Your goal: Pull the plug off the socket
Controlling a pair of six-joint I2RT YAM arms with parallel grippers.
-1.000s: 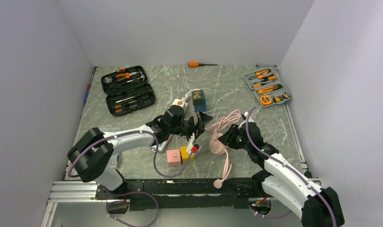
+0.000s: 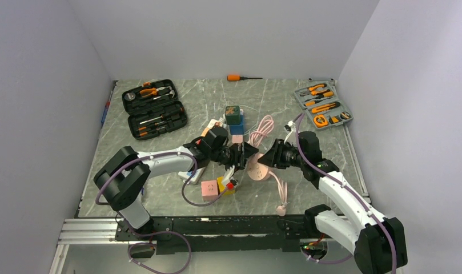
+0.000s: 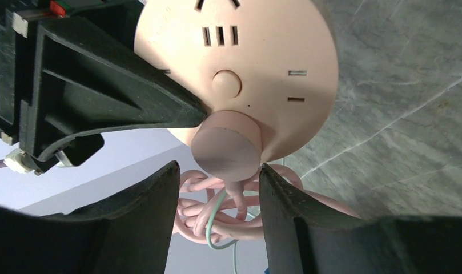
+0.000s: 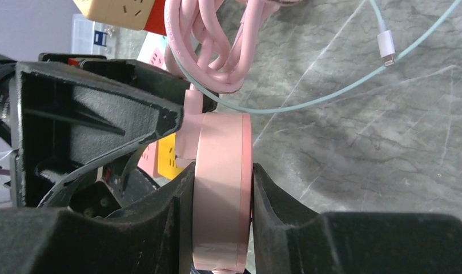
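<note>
A round pink socket (image 2: 258, 169) is held up off the table, its slotted face (image 3: 262, 51) filling the upper left wrist view. My right gripper is shut on the socket's edge. A pink cylindrical plug (image 3: 225, 151) stands out from that face with its cord behind it. My left gripper is part open, one finger (image 3: 165, 197) on each side of the plug's end; contact is unclear. In the right wrist view, the plug (image 4: 188, 134) shows beside the socket, partly behind the left gripper's finger (image 4: 114, 105).
A bundled pink cord (image 2: 262, 130) lies behind the socket, and a thin pale cable (image 4: 331, 94) crosses it. A loose plug end (image 2: 281, 210) hangs toward the front edge. Pink (image 2: 209, 190) and yellow (image 2: 225, 184) blocks stand below the left arm. Toolboxes (image 2: 156, 108) lie at the back.
Over the last second the left gripper has moved right, up to the plug. The socket has shifted slightly left with the right gripper, and the loose plug end has swung right.
</note>
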